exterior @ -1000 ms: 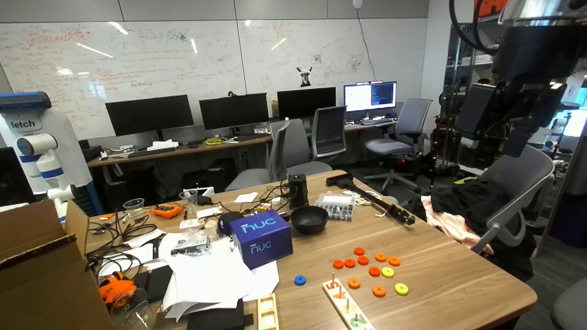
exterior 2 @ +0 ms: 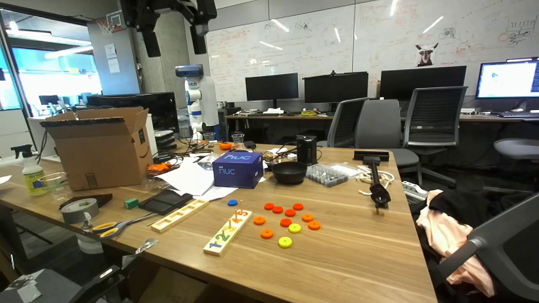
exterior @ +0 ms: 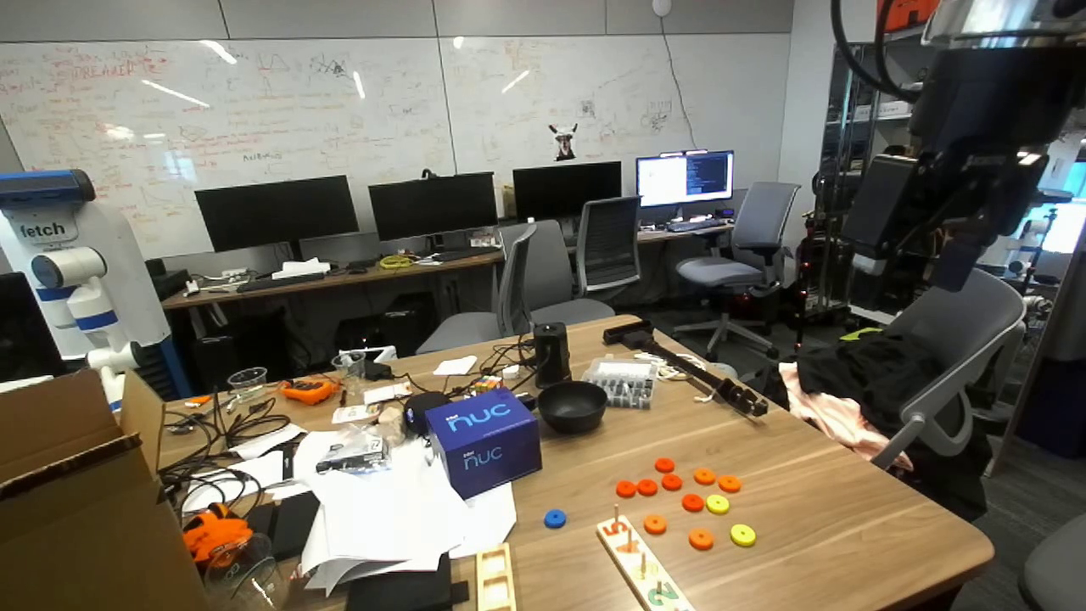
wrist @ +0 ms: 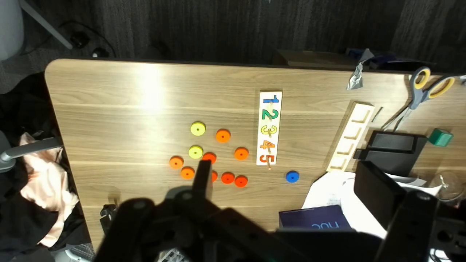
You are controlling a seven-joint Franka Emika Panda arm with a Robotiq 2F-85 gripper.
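A wooden peg board (wrist: 263, 142) with painted numbers 1 to 5 lies flat on the table, and no rings show on its pegs. Beside it are several loose rings: a blue ring (exterior 2: 232, 202), yellow rings such as this yellow ring (wrist: 197, 128), orange rings such as this orange ring (wrist: 223, 135), and red rings such as this red ring (exterior 2: 269, 206). High above the tabletop hangs my gripper (exterior 2: 175, 46), its fingers wide apart with nothing between them. In the wrist view one finger covers part of the red rings.
A slotted wooden tray (wrist: 350, 137), scissors (exterior 2: 111, 229) and a tape roll (exterior 2: 81, 210) lie toward one end. The purple NUC box (exterior: 484, 442), a black bowl (exterior: 572, 407) and a black tripod-like stand (exterior: 702, 377) stand behind the rings. Bare wood surrounds the rings toward the near corner.
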